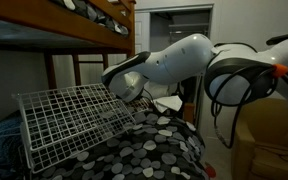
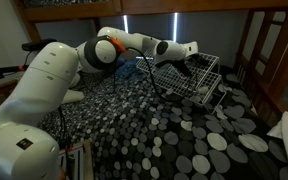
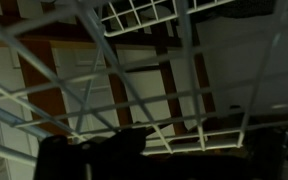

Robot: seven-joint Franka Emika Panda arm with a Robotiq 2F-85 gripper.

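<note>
A white wire rack (image 1: 64, 130) leans upright on the dotted bedding, its grid facing the room in exterior view 1. Exterior view 2 shows the same rack (image 2: 206, 90) near the far side of the bed. My gripper (image 2: 189, 66) is at the rack's upper part, with its fingertips hard to make out there. Grid wires (image 3: 104, 65) cross most of the dark wrist view. Two dark fingers (image 3: 59, 158) stand apart at its bottom edge, so the gripper looks open. White rim wires show between them; whether they touch the fingers is unclear.
Dark bedding with grey dots (image 2: 164, 140) covers the bed. An upper bunk's wooden rail (image 1: 59, 42) hangs above the rack, and wooden posts stand behind. A brown armchair (image 1: 269, 135) occupies the right side. Bedding in front of the rack is clear.
</note>
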